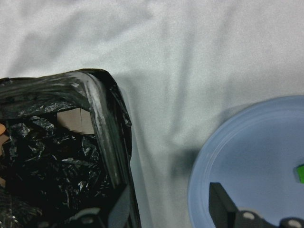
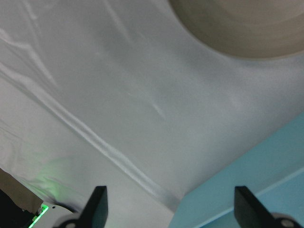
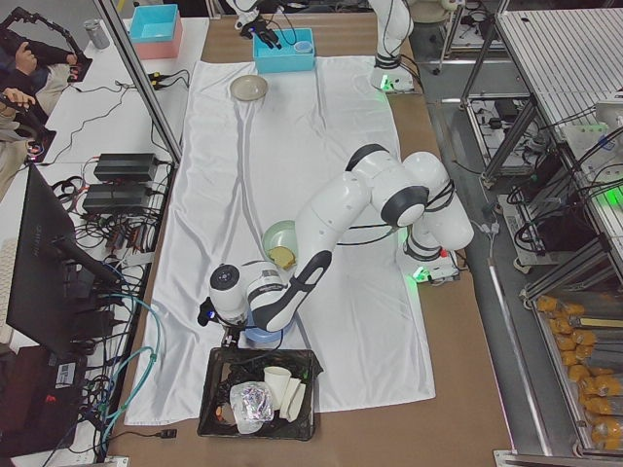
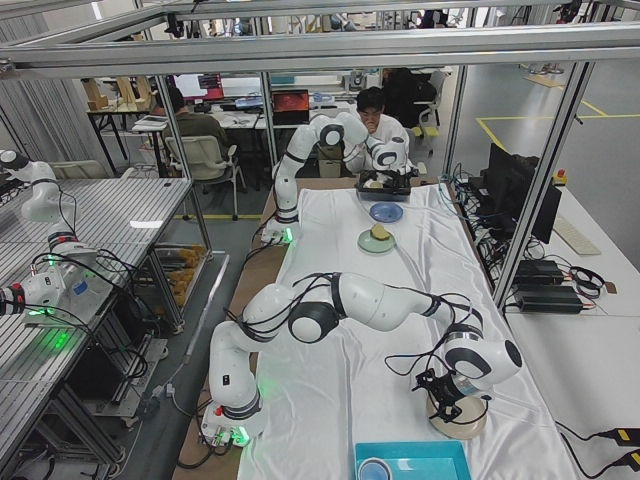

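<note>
My left gripper hangs open between a black-bagged bin (image 3: 209,389) and a blue plate (image 1: 247,152), with nothing between its fingers; a small green piece (image 1: 300,173) lies on the plate. The bin holds white cups or containers and crumpled foil (image 3: 251,399). A green plate (image 4: 365,243) with a yellow item (image 4: 380,231) sits beyond the blue plate. At the other end of the cloth, my right gripper stands open above a turquoise box (image 2: 256,156), near a beige bowl (image 2: 237,28).
The white cloth (image 3: 302,117) has free room in its middle. A blue cup (image 4: 374,472) stands in the turquoise box. Monitors and black electronics boxes (image 3: 122,167) line the neighbouring table.
</note>
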